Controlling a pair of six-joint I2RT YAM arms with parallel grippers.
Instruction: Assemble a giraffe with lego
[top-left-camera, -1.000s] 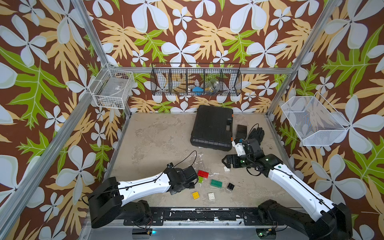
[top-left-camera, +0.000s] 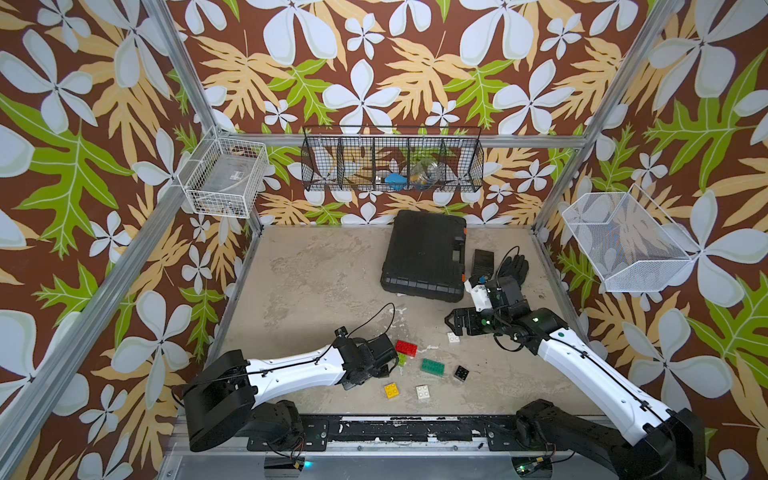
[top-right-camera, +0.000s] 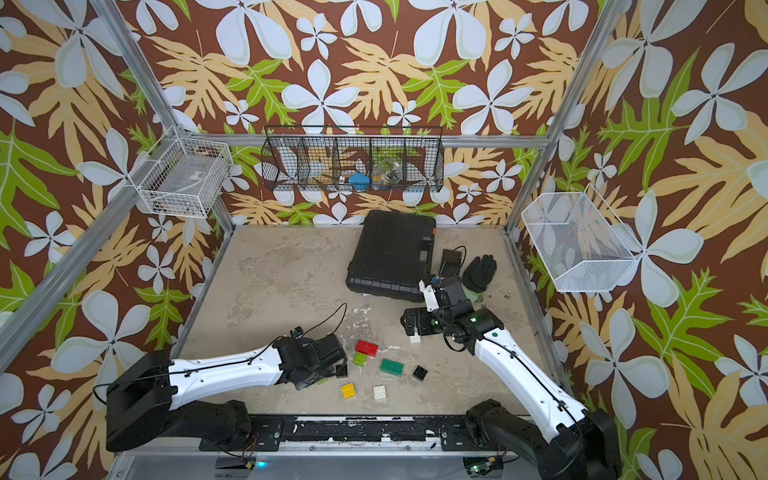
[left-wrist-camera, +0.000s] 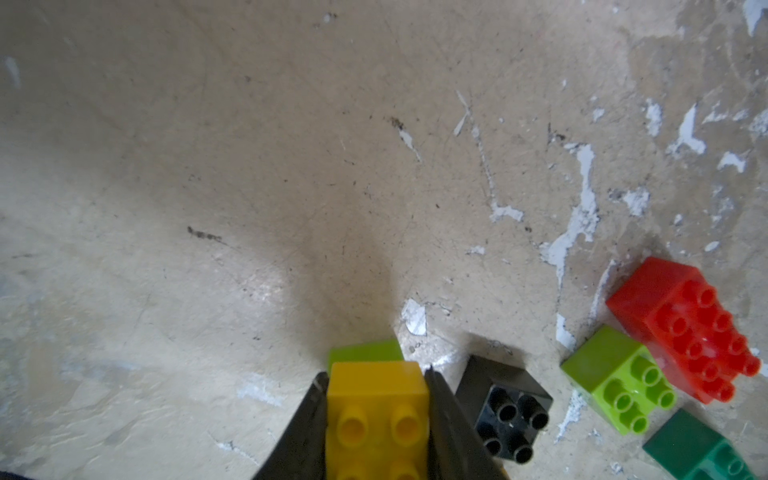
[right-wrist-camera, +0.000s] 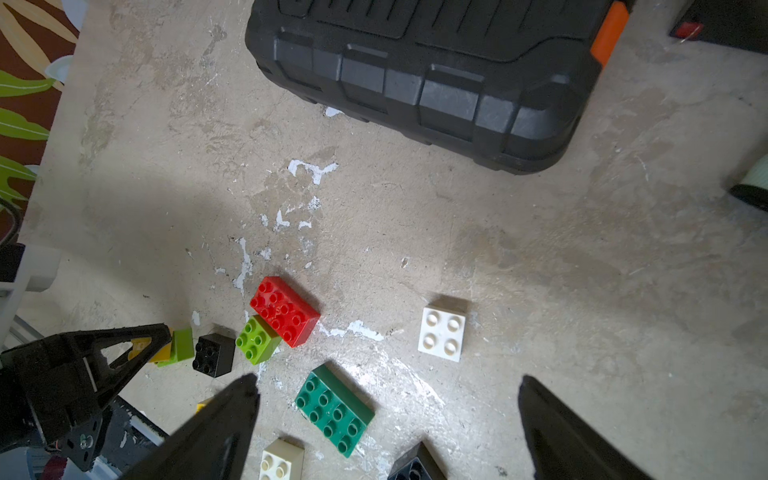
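In the left wrist view, a yellow brick (left-wrist-camera: 377, 400) sits between the fingers of my left gripper, a lime brick (left-wrist-camera: 364, 350) showing just beyond it. I cannot tell whether the fingers press on the yellow brick or stand just clear of it. Right beside them is a black brick (left-wrist-camera: 504, 408). A second lime brick (right-wrist-camera: 257, 339) touches a red brick (right-wrist-camera: 285, 310). Close by lies a green brick (right-wrist-camera: 334, 408). My right gripper is wide open and empty, above a white brick (right-wrist-camera: 441, 333).
Toward the front lie another yellow brick (top-left-camera: 391, 390), a white brick (top-left-camera: 422, 392) and another black brick (top-left-camera: 461, 373). A black case (top-left-camera: 424, 256) stands at the back, with a black glove (top-left-camera: 514, 270) to its right. The table's left rear is bare.
The left arm has shifted slightly, its forearm now a little further right. The right arm and the visible loose bricks have stayed put.
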